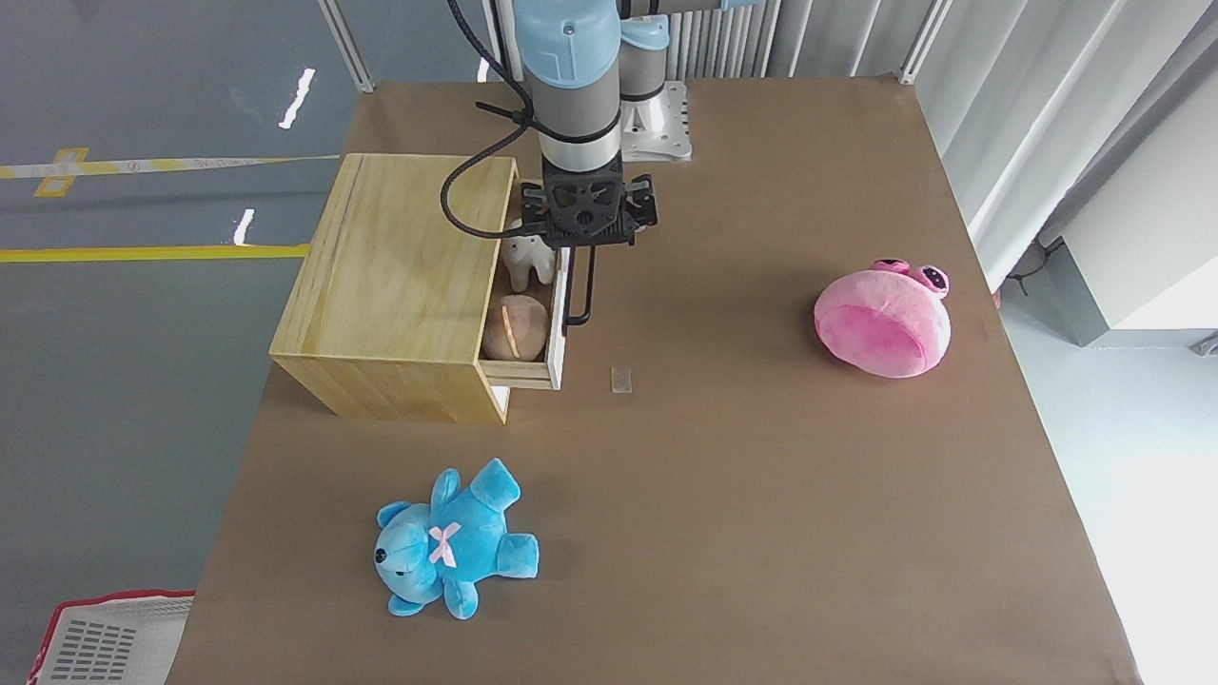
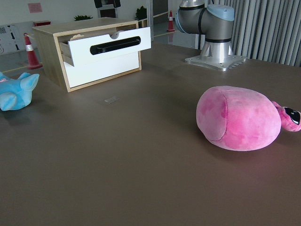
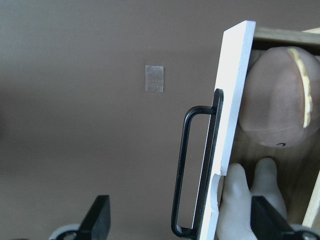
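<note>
In the front view my gripper (image 1: 589,211) hangs over the open drawer at the right side of the wooden cabinet (image 1: 388,263). In the wrist view its two fingers stand wide apart, open (image 3: 177,220), on either side of the white drawer front (image 3: 232,75) and black handle (image 3: 182,155). Inside the drawer lie a round brownish soft toy (image 3: 277,95) with a pale strip and a whitish toy (image 3: 237,205) with two rounded limbs, partly hidden by a finger.
A blue teddy bear (image 1: 462,537) lies at the front left of the table. A pink plush toy (image 1: 879,325) rests at the right. A small clear tab (image 1: 621,379) is on the table near the drawer. The table between is clear.
</note>
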